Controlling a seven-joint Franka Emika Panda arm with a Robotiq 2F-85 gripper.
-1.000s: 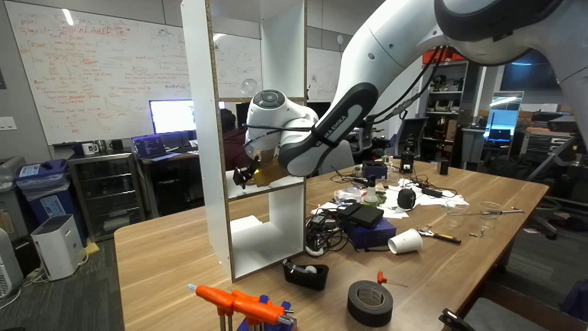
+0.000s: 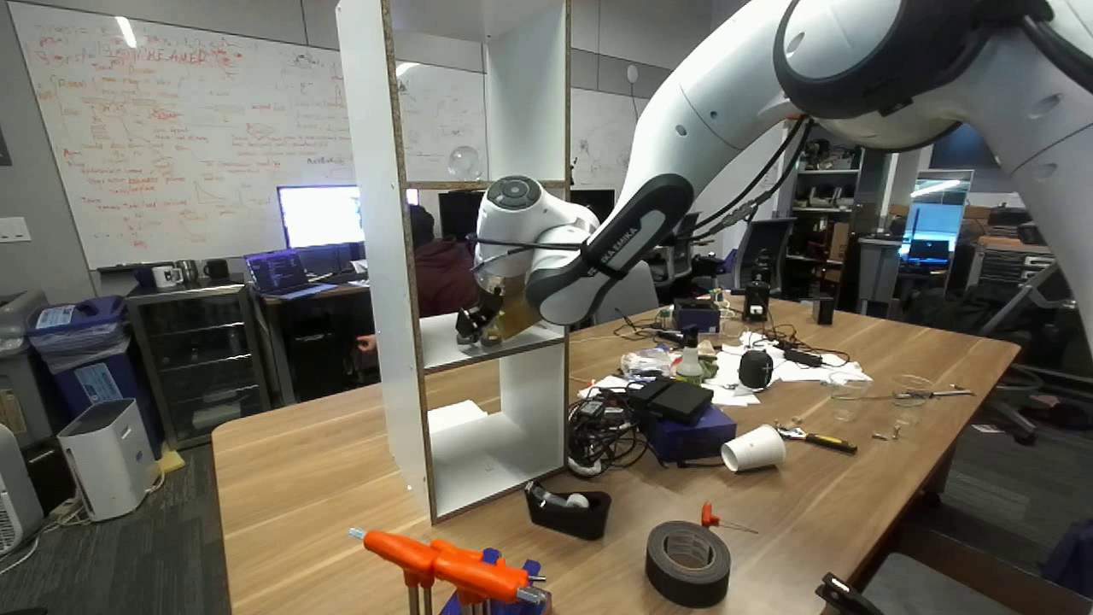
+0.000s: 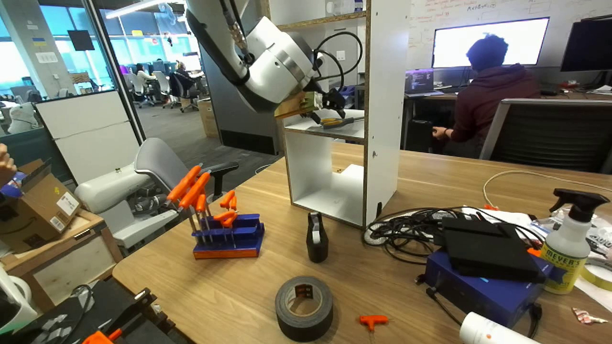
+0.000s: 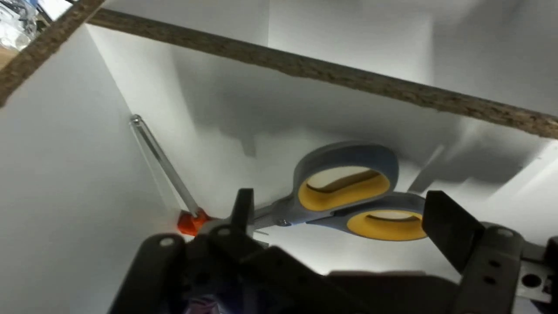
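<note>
A pair of scissors with grey and yellow handles lies on the middle shelf of the white shelving unit. My gripper stands open above it, one finger on each side of the handles in the wrist view, and holds nothing. The blades are mostly hidden behind the left finger. In exterior view 2 the scissors show just beneath my gripper. Along the shelf's side wall rests a hex key with a red handle, partly covered by the gripper.
The shelf's chipboard edge and the unit's upright sides bound the space around my gripper. Below, the bottom compartment looks mostly clear. On the table are a tape dispenser, a tape roll and a hex key stand.
Within the shelf, my gripper and the arm's wrist have shifted slightly to the right in exterior view 1. The surrounding table objects have not moved.
</note>
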